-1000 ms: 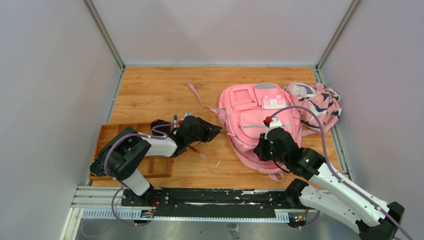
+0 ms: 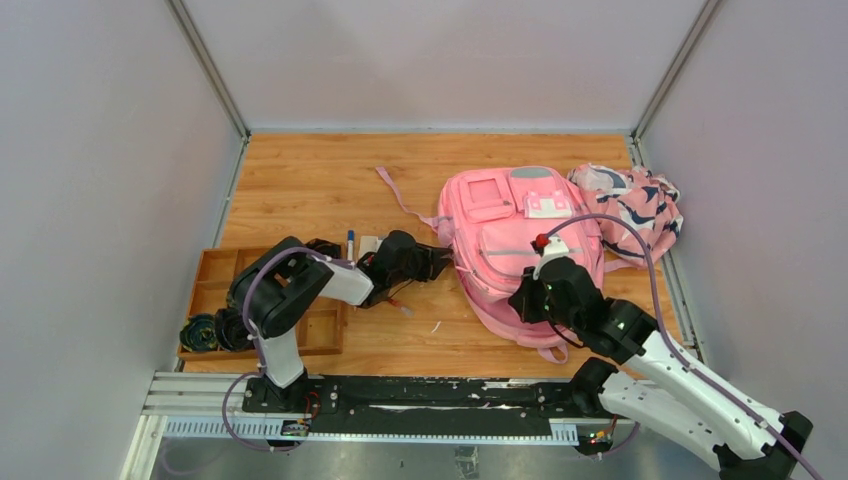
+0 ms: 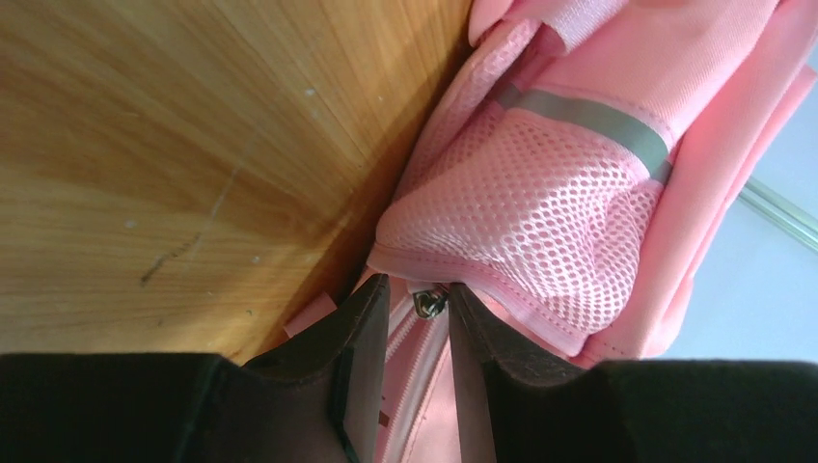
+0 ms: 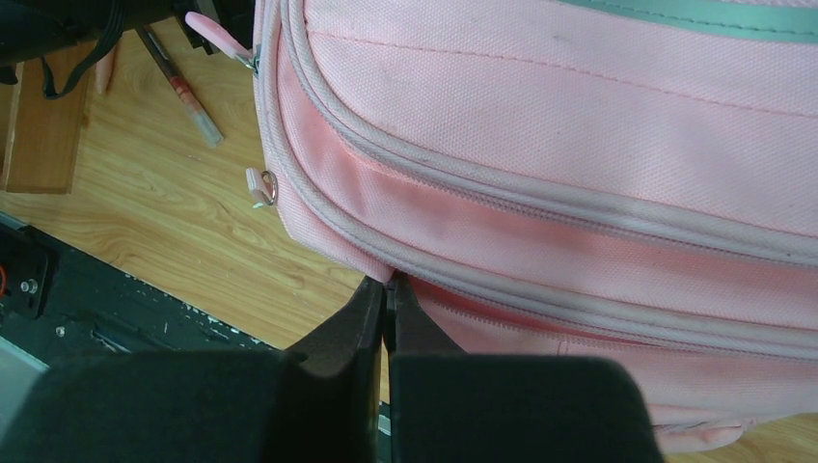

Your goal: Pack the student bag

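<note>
The pink student bag (image 2: 520, 235) lies on the wooden table, right of centre. My left gripper is part open at the bag's left side, under a mesh side pocket (image 3: 540, 212). A small metal zipper pull (image 3: 429, 302) shows between its fingertips, and the fingers are not closed on it. My right gripper is shut at the bag's lower edge, its tips against the piped seam beside a zipper (image 4: 540, 313). Whether a thin fold of fabric is pinched there cannot be made out.
A compartmented wooden tray (image 2: 322, 330) stands at the left, partly under my left arm. Pens, including a brush-like one (image 4: 188, 101), lie near it. A patterned pink cloth bag (image 2: 640, 215) sits at the back right. The table's back left is clear.
My left gripper has moved right, from just short of the bag to its left side. The right arm and the bag look unmoved.
</note>
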